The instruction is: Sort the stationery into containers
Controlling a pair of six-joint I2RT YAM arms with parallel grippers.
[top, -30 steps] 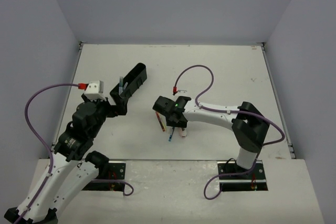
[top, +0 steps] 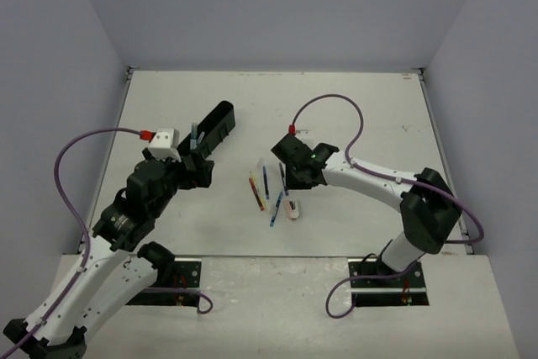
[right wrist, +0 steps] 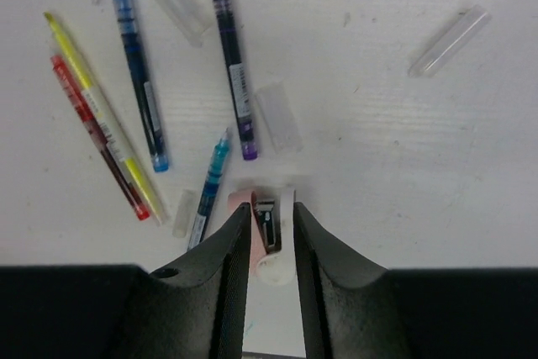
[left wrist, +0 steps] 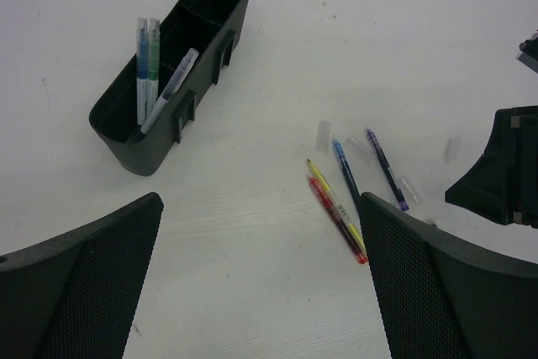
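Observation:
The long black container (left wrist: 202,98) holds three markers (left wrist: 153,69) in its near compartment; its far compartment looks empty. Spread with their caps off are a red pen (right wrist: 99,136), yellow pen (right wrist: 108,119), dark blue pen (right wrist: 139,65), light blue pen (right wrist: 210,187) and purple pen (right wrist: 233,65). A small pink-and-white item (right wrist: 276,269), perhaps a stapler, is seen between the right fingertips. My left gripper stands wide open near the container, empty. My right gripper hovers above the pens, slightly open, with nothing held.
Several clear caps lie loose around the pens, one cap (right wrist: 450,41) off to the right. Bare white table (top: 361,115) stretches behind and to the right of the right arm.
My right gripper has moved to the right across the pens, uncovering blue ones in the top view. The left arm has shifted slightly to the right.

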